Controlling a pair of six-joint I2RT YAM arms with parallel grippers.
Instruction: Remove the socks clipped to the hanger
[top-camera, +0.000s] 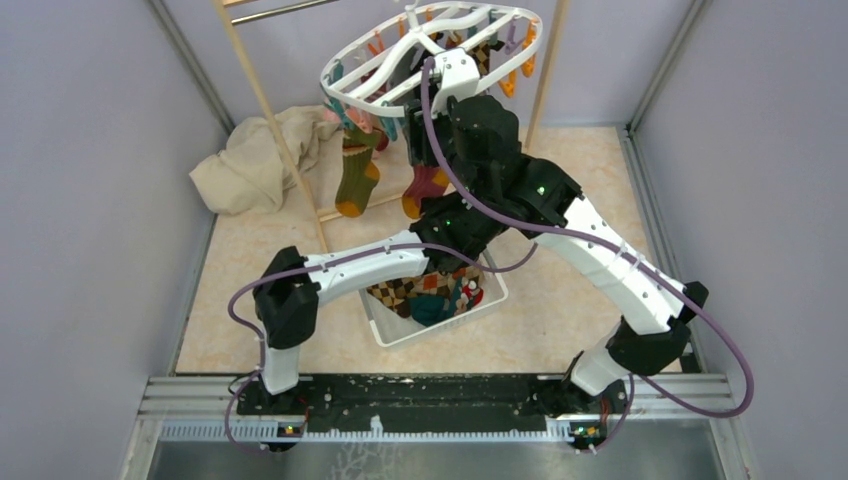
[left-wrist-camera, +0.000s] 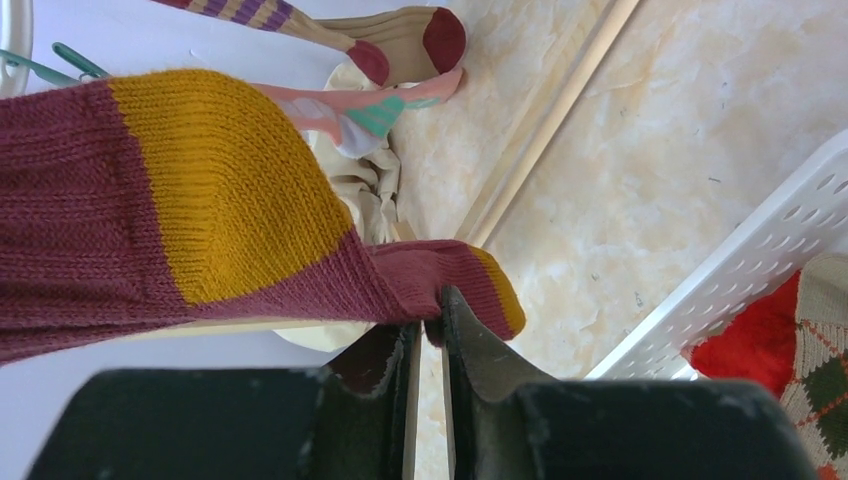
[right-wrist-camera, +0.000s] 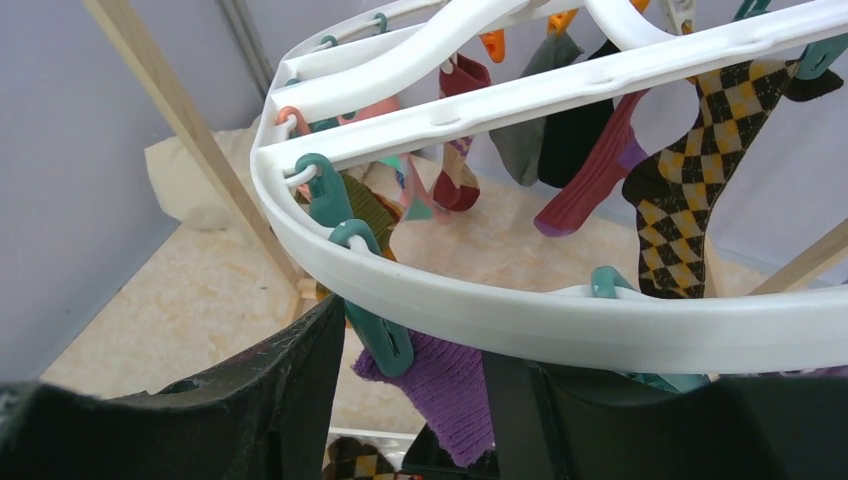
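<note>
A white hanger (top-camera: 355, 100) holds socks on clips. My left gripper is shut on a maroon sock (left-wrist-camera: 70, 200) with mustard heel and toe, pinched near its foot. My right gripper is at the hanger's rim, fingers apart on either side of a teal clip (right-wrist-camera: 385, 335), with a purple knit piece (right-wrist-camera: 445, 400) hanging behind it. An olive sock (top-camera: 355, 175) hangs to the left; checkered socks (right-wrist-camera: 700, 150) and others hang farther back.
A white basket (top-camera: 390, 335) of socks stands below the arms. Wooden frame bars (top-camera: 262, 90) surround the hanger, and a beige cloth (top-camera: 240, 170) lies at back left. The floor at right is clear.
</note>
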